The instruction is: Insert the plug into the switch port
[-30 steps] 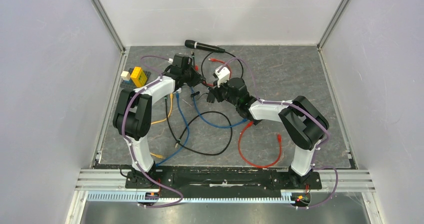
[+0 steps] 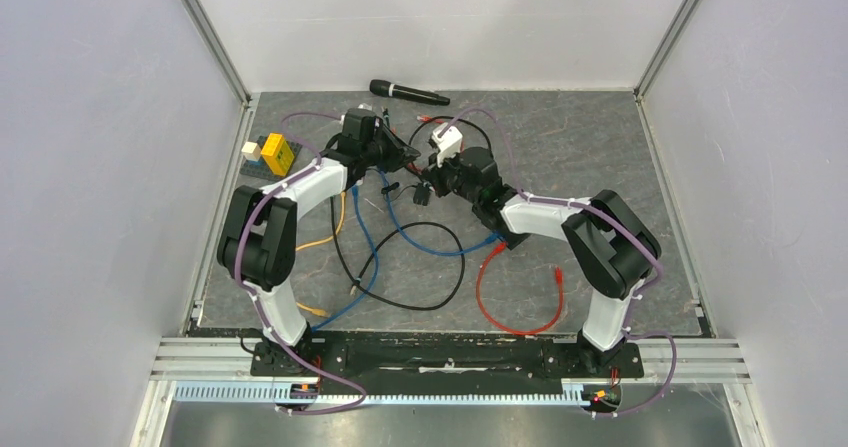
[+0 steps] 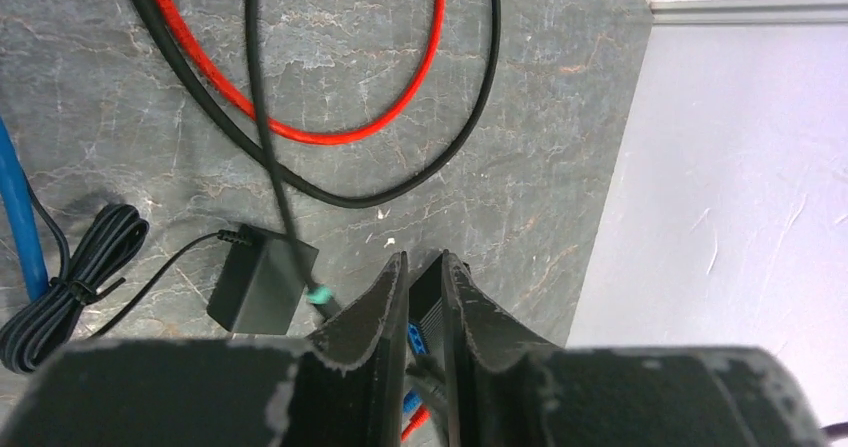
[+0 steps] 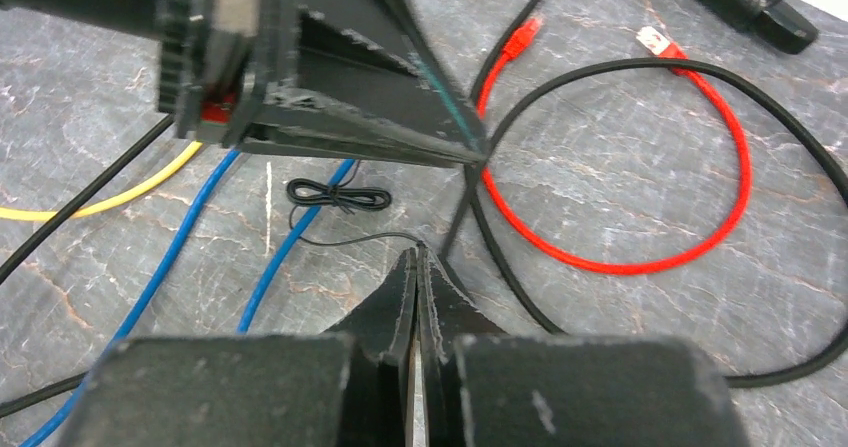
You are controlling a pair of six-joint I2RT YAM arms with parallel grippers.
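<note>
In the left wrist view the black cable (image 3: 268, 127) is blurred and runs down to a teal band (image 3: 318, 295), left of my left gripper. That gripper is slightly open, with its fingers apart and the cable outside them; the plug's metal end does not show. My right gripper is shut, its fingers meeting with nothing between them. The cable hangs blurred from beside the left fingertips and passes behind it. Seen from the top, a dark box (image 2: 517, 238), perhaps the switch, lies half under the right arm, with blue and red cables near it.
A black power adapter (image 3: 262, 285) and its bundled cord (image 3: 70, 292) lie below the grippers. Loose red (image 4: 740, 197), blue (image 2: 368, 235) and yellow (image 2: 343, 212) cables cross the surface. A microphone (image 2: 408, 93) lies at the back. The right side of the table is mostly clear.
The fingers of my right gripper just closed without catching the black cable beside my left gripper.
</note>
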